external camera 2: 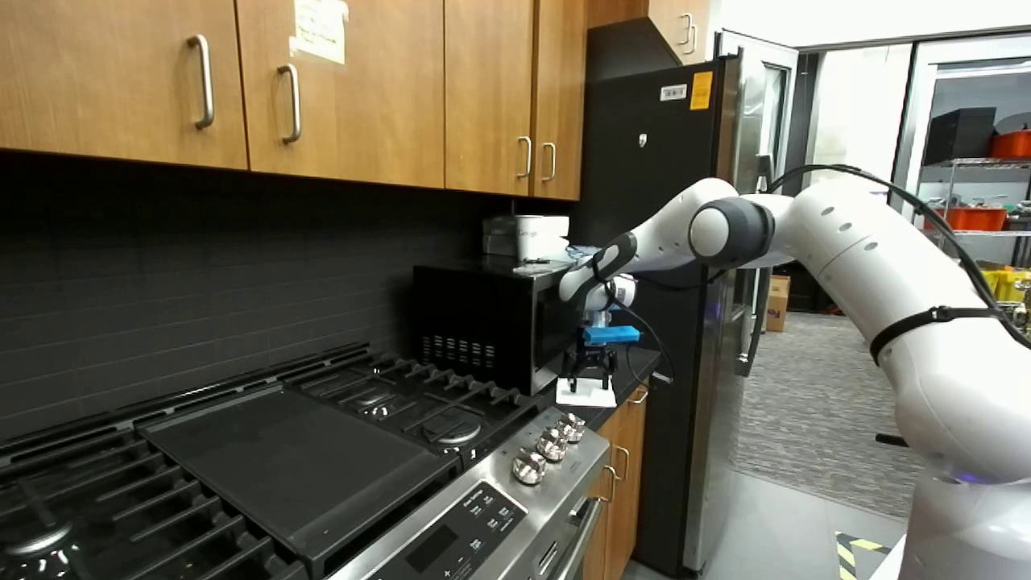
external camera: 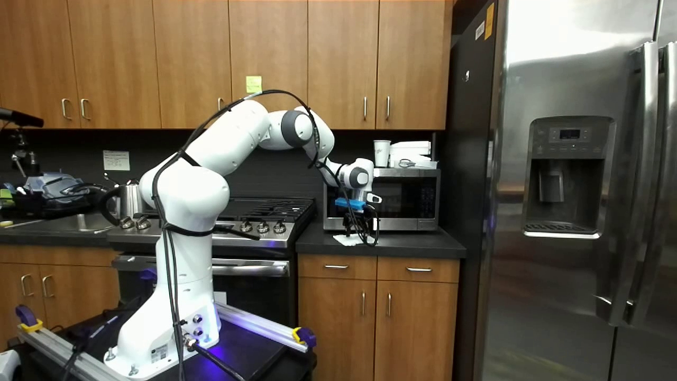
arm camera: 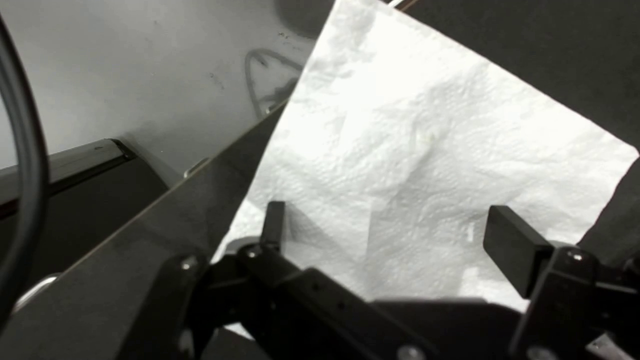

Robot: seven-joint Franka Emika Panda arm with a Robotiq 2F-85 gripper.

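A white, slightly wrinkled paper towel (arm camera: 420,138) lies on the dark counter, one edge close to the counter's front. My gripper points down over it, its fingers spread wide with only the towel's surface showing below the gap. One dark finger pad (arm camera: 513,246) stands over the towel's right part in the wrist view. Whether the fingertips touch the towel, I cannot tell. From the second exterior view, the gripper (external camera 2: 591,385) stands above the towel (external camera 2: 580,395), beside the microwave; in the first, it partly hides the towel (external camera: 346,240).
Behind the gripper stands the microwave (external camera: 406,198), with a white cup (external camera: 381,153) and containers on top. The stove (external camera 2: 445,425) is to the left and the fridge (external camera: 571,266) to the right. Bare counter (external camera: 425,244) extends right of the towel. A black cable (arm camera: 24,150) hangs beside the gripper.
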